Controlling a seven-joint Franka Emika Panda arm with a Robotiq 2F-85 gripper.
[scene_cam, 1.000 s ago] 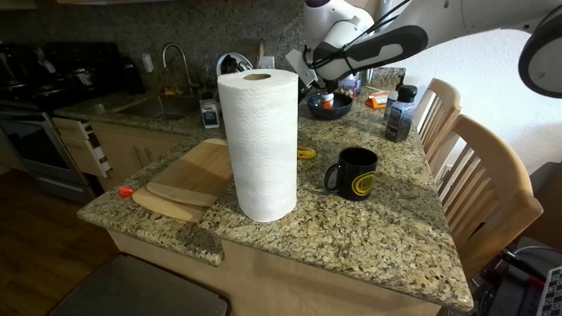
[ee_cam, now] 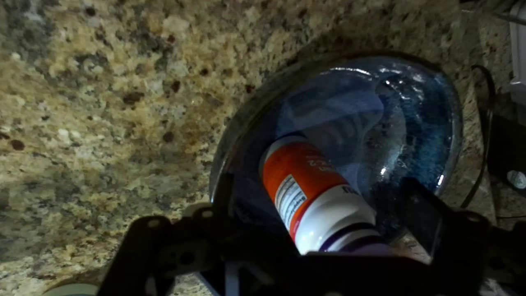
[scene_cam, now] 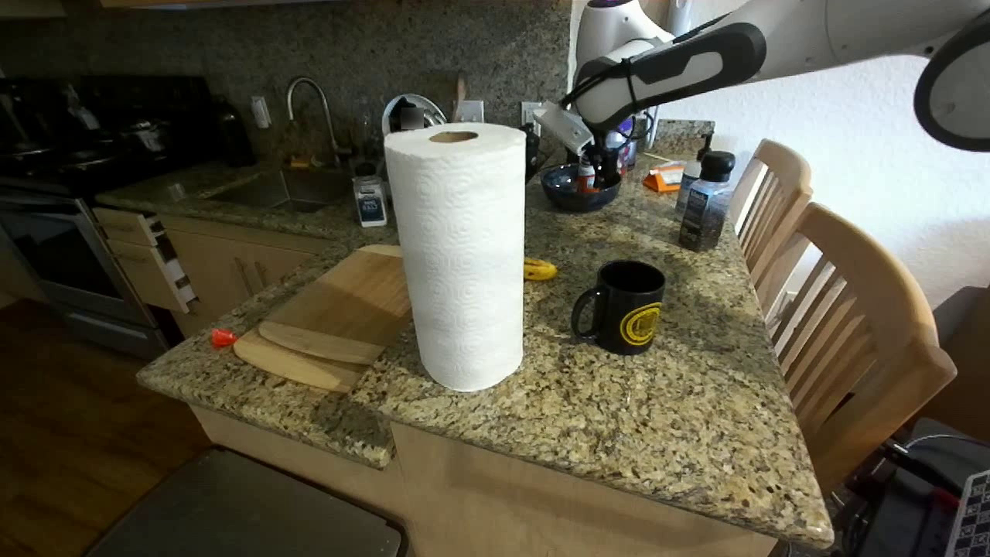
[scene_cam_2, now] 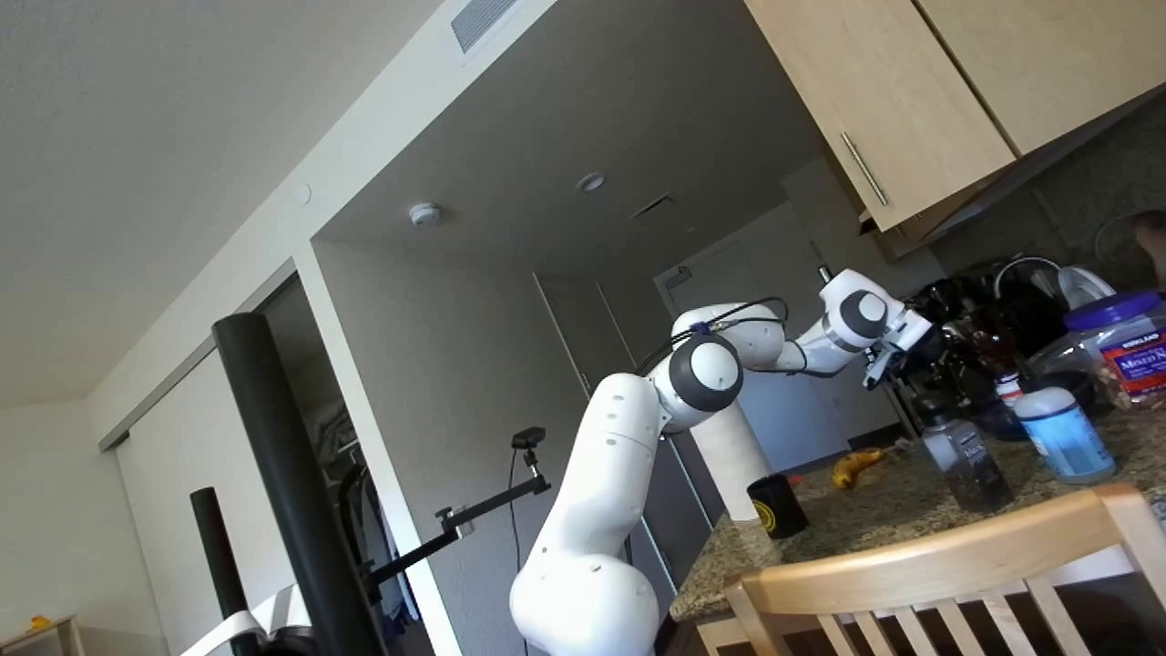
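Observation:
A white supplement bottle with an orange label leans inside a glossy dark blue bowl. In the wrist view its purple-banded top end points toward my gripper, which stands open. One finger is left of the bottle and the other right of it, with bare space between each finger and the bottle. Exterior view 1 has the bottle upright-looking in the bowl, partly covered by the gripper. Contact between fingers and bowl cannot be made out.
Close to the bowl are an orange package and a dark-capped bottle. Nearer the front stand a black mug and a tall paper towel roll, with a banana behind the roll. Counter between mug and bowl is mostly bare.
In exterior view 1 the hand has shifted right, and the gripper is now lower at the bowl, covering part of the bottle. The bottle has shifted slightly right in the bowl, and the bowl appears in the same place.

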